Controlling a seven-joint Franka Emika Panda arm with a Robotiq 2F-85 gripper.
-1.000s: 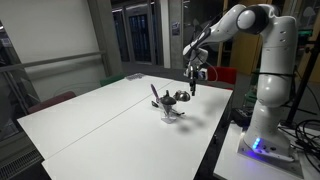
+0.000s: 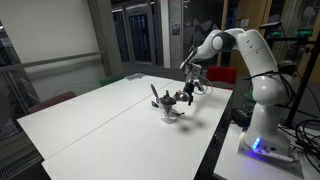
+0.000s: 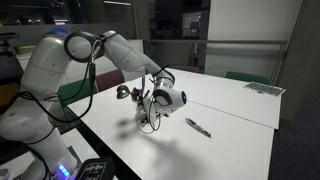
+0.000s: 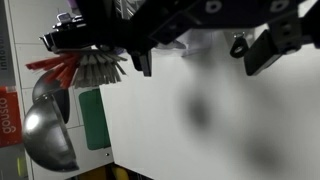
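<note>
My gripper stands open in the wrist view, its two dark fingers wide apart with no object held between them. In exterior view 1 the gripper hangs above the white table, close to the right side of a clear holder full of kitchen utensils. A shiny metal ladle bowl and a brush with red and grey bristles show at the left of the wrist view. From the holder a purple handle sticks up. In exterior view 2 the arm partly hides the holder.
On the white table a dark, slim utensil lies by itself. Green chairs stand beyond the far edge. Much of the tabletop is bare.
Over the last second the arm has come down and somewhat left, bringing my gripper lower and nearer to the utensil holder. The holder and table have not visibly moved.
</note>
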